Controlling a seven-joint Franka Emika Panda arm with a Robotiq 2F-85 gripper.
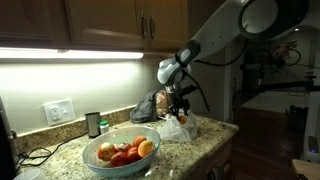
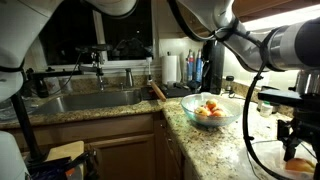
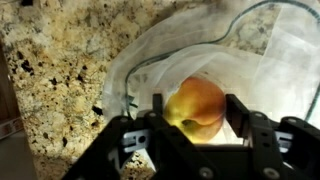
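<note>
An orange-red round fruit is held by my gripper above the counter, with a thin, translucent plastic bag around it. In the wrist view, the two fingertips of my gripper stand apart on either side of this fruit, and they touch it. Exterior view 1 has the gripper pointing down over the bag, the fruit close under it. From the other side, the fruit shows at the lower right edge, partly cut off.
A pale green bowl of several red and orange fruits stands nearer on the counter. Behind it are a dark grey metal canister and a wall outlet. Between bowl and bag, the speckled counter is mostly clear.
</note>
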